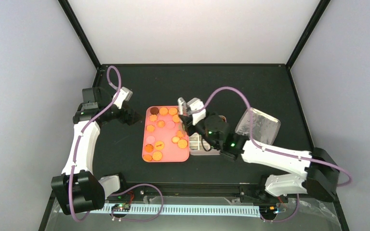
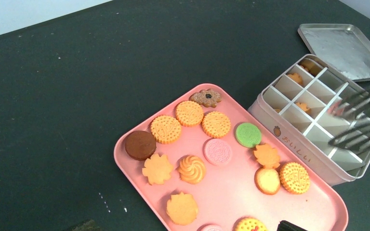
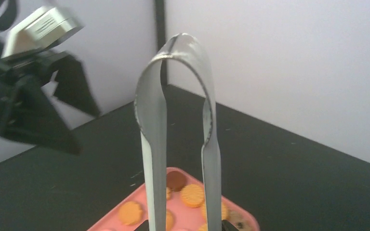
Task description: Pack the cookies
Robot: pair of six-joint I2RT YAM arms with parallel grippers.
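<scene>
Many cookies lie on a pink tray (image 1: 166,158): orange scalloped and round ones, a chocolate cookie (image 2: 140,145), a green one (image 2: 248,134) and a pink one (image 2: 218,151). Against the tray stands a divided box (image 2: 289,144), with a few cookies in its far compartments and several empty ones nearer. My right gripper (image 1: 183,123), over the tray's right side in the top view, has metal tongs (image 3: 212,163) upright between its fingers, legs apart and no cookie visible between them. Off to the left of the tray, my left gripper (image 1: 134,117) stands open and empty.
A shallow metal lid (image 2: 342,43) lies on the dark table beyond the box. Bare table surrounds the tray at the back and left. In the top view my right arm covers much of the box.
</scene>
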